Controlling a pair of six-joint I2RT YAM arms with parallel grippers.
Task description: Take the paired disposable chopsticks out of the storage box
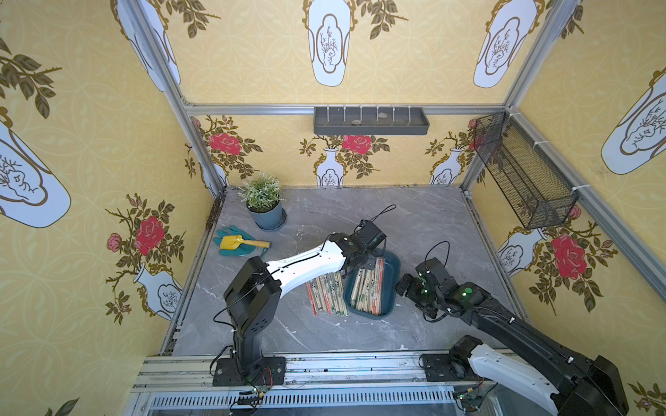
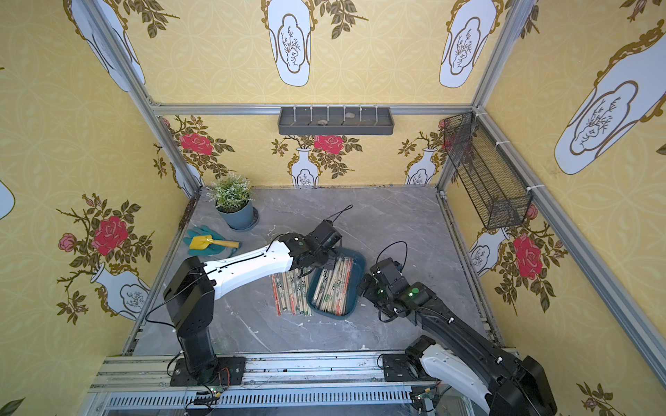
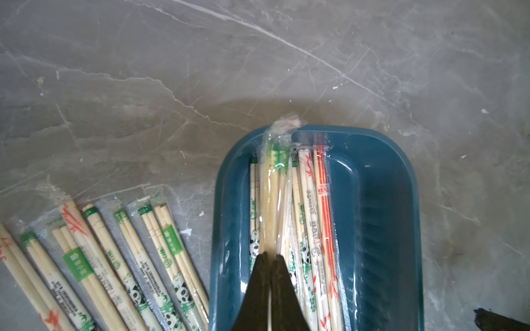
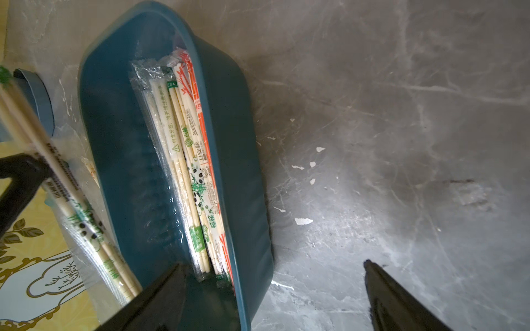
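My left gripper is shut on a wrapped pair of chopsticks (image 3: 276,182) with a green-marked end. In the right wrist view this held pair (image 4: 82,215) hangs tilted above the storage box's side, clear of the pairs below. The blue storage box (image 3: 411,231) still holds several wrapped pairs (image 3: 312,220), side by side. On the table left of the box lies a row of wrapped pairs (image 1: 326,292). Right of the box, my right gripper stands open, its fingers wide apart with nothing between them.
A potted plant (image 1: 263,201) stands at the back left, near a yellow scoop (image 1: 239,242) on a teal glove. A wire basket (image 1: 527,180) hangs on the right wall, a grey tray (image 1: 371,123) on the back wall. The table's back right is bare.
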